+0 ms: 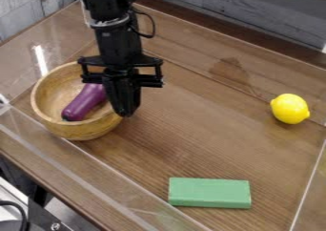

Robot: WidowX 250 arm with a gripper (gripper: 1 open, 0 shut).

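A light wooden bowl (67, 125) sits on the table at the left, with a purple eggplant-like object (83, 103) lying in it. My black gripper (124, 106) hangs at the bowl's right rim, partly in front of it. Its fingertips look close together; whether anything is between them is hard to see.
A green block (209, 193) lies at the front right. A yellow lemon (289, 109) rests at the right. The middle and back right of the wooden table (216, 73) are clear.
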